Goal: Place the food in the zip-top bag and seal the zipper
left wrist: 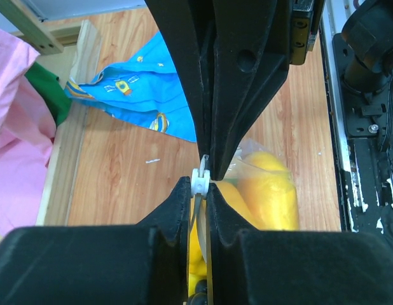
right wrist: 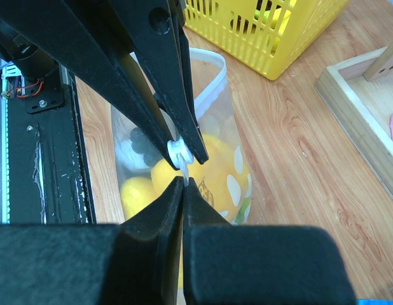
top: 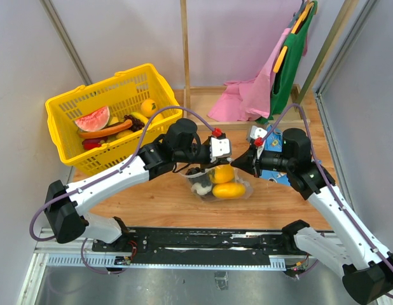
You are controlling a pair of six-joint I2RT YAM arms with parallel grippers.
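Note:
A clear zip top bag (right wrist: 128, 176) holds yellow food (top: 228, 189) and dark and white items, below both grippers. Its white slider (left wrist: 199, 183) sits at the zip strip, where the grippers meet. In the left wrist view my left gripper has its fingertips close around the slider. My right gripper has its fingertips nearly together on the strip just beside it. Whether either is fully shut is hard to tell.
A yellow basket (top: 64, 114) of food stands at the back left. Behind is a wooden rack with pink and green cloths (top: 279, 89). A blue cloth (left wrist: 139, 89) lies to the right. The front table is mostly clear.

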